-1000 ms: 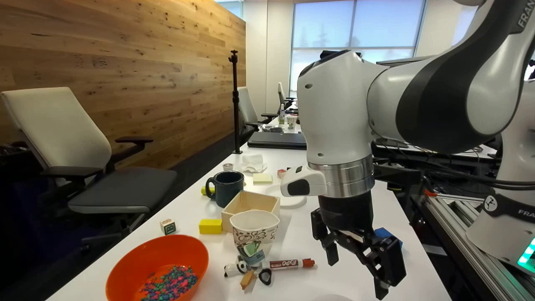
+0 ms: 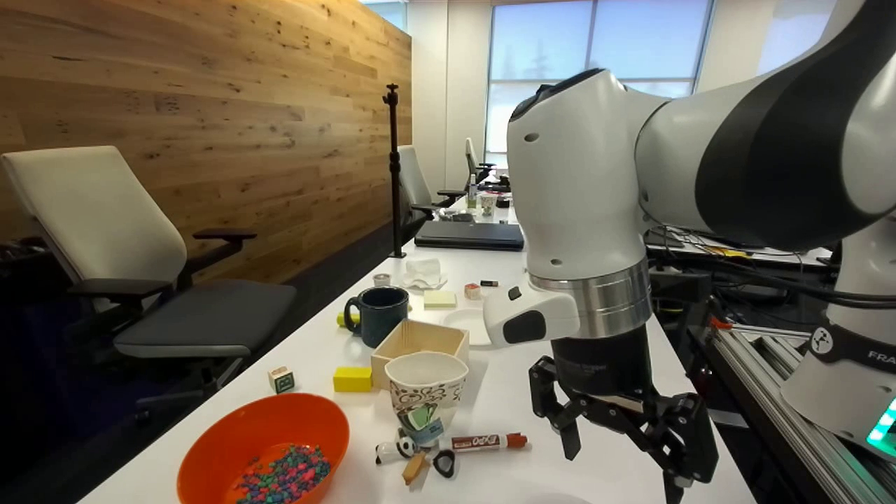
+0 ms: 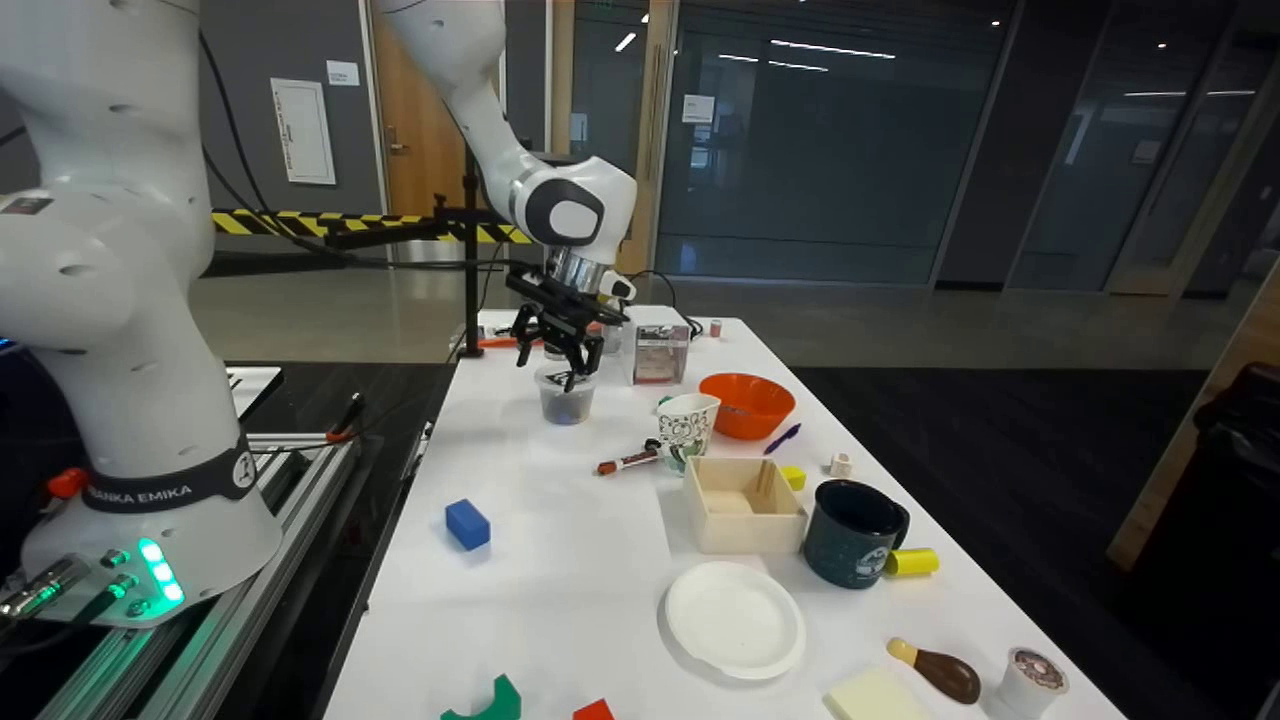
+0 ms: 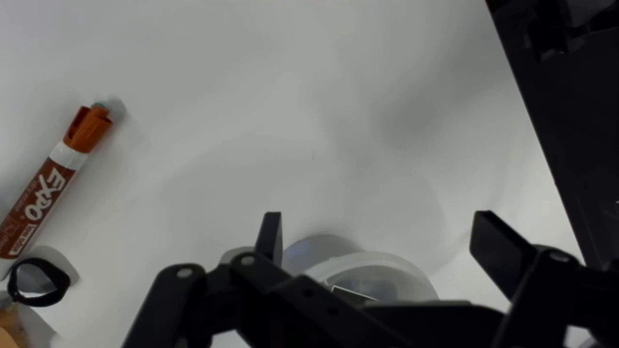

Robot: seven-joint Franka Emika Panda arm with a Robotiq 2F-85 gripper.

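My gripper is open, its black fingers spread wide. In the wrist view a round translucent tub [image 4: 400,272] shows partly behind the gripper's body, its near part hidden. The second exterior view has the same tub [image 3: 566,400] standing on the table, with the gripper [image 3: 546,360] right above its rim; whether they touch I cannot tell. Nothing shows held. Left of the gripper lies an orange-capped EXPO marker [image 4: 43,194], beside a patterned paper cup [image 2: 426,382].
An orange bowl [image 2: 243,428] with small coloured pieces stands near the table's edge. Around the middle are a wooden box [image 3: 746,528], a dark mug [image 3: 849,540] and a white plate [image 3: 734,614]. A blue block [image 3: 468,524] sits on fairly clear table. A clear box [image 3: 660,354] stands beyond the tub.
In exterior view 1, my gripper has moved to the right and slightly nearer the camera, still open. The blue block is now hidden behind it. The objects on the table look unmoved.
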